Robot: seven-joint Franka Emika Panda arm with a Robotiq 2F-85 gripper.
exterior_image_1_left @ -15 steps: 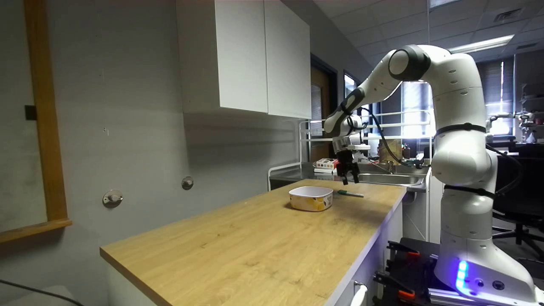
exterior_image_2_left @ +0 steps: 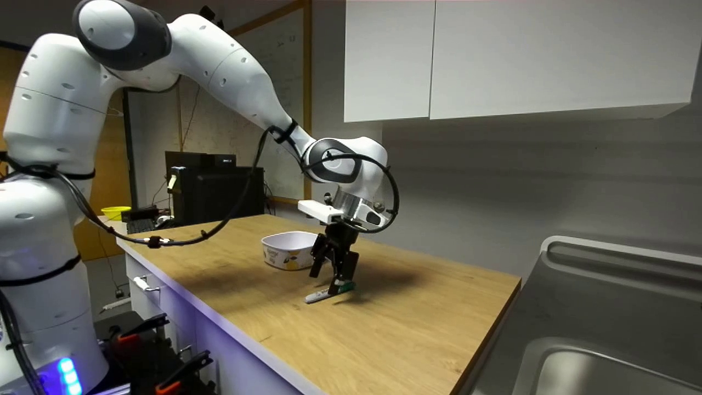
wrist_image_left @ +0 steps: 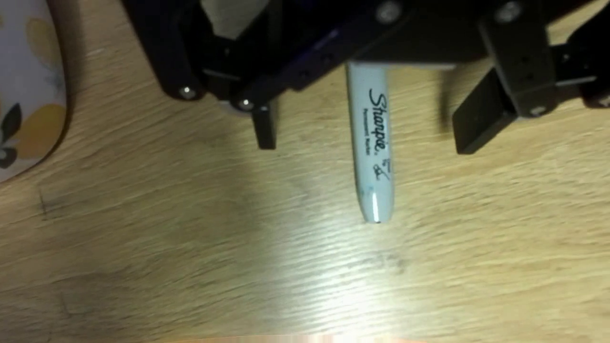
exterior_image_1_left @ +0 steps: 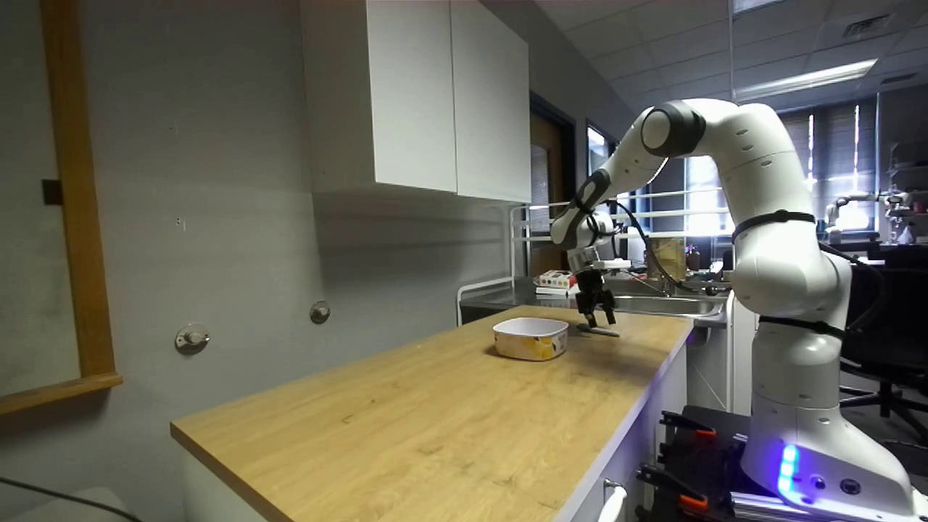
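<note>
A grey Sharpie marker (wrist_image_left: pixel 374 143) with a green cap (exterior_image_2_left: pixel 346 287) lies flat on the wooden counter. In the wrist view its upper end is hidden behind my gripper's body. My gripper stands open above it, one finger on each side of the marker and a gap to both. The exterior views show the same gripper (exterior_image_2_left: pixel 327 273) low over the marker (exterior_image_1_left: pixel 600 330), pointing down. Beside it stands a white bowl (exterior_image_2_left: pixel 289 250) with a lemon pattern, its wall (wrist_image_left: pixel 28 103) showing at the wrist view's left edge.
The wooden counter (exterior_image_1_left: pixel 391 417) is clear over most of its length. A metal sink (exterior_image_2_left: pixel 592 368) adjoins its far end. White cabinets (exterior_image_1_left: pixel 417 96) hang on the wall above. Small boxes (exterior_image_1_left: pixel 554 280) stand behind the arm.
My gripper has come down a little to the marker. The marker and the bowl lie where they were.
</note>
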